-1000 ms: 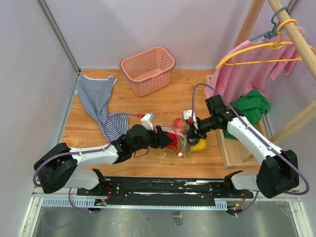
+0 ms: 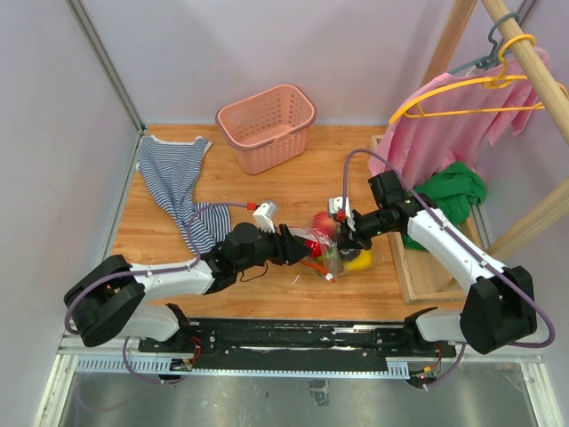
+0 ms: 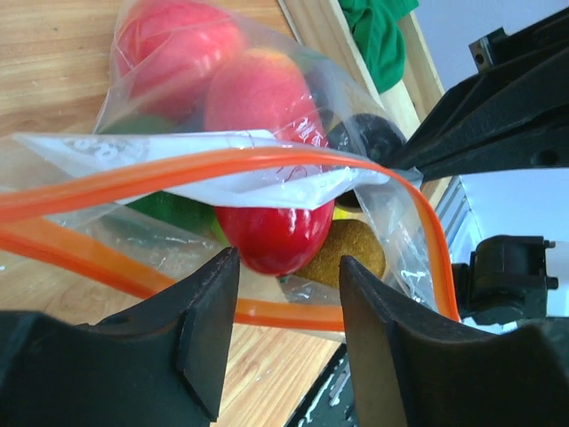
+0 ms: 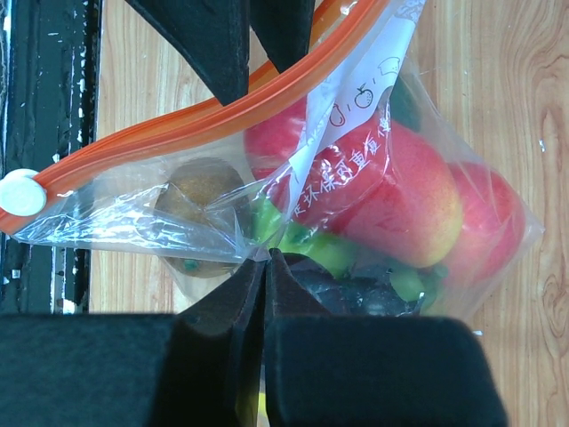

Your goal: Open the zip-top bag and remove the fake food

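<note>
A clear zip bag (image 2: pixel 320 253) with an orange zip lies on the wood top, holding red, green, yellow, brown and dark fake food (image 3: pixel 271 236). My left gripper stands part open at the bag's mouth, its fingers either side of a gap over the orange rim, nothing held visible between them. In the right wrist view its fingertips are at the zip. My right gripper is shut at the bag's clear plastic below the zip; whether any film is between its tips I cannot tell.
A pink basket (image 2: pixel 265 124) stands at the back, a striped cloth (image 2: pixel 169 169) at the left. A wooden rack with hangers, pink cloth and green cloth (image 2: pixel 458 196) fills the right. Bare wood lies between basket and bag.
My left arm has shifted slightly since about a second ago. The right arm has shifted slightly too.
</note>
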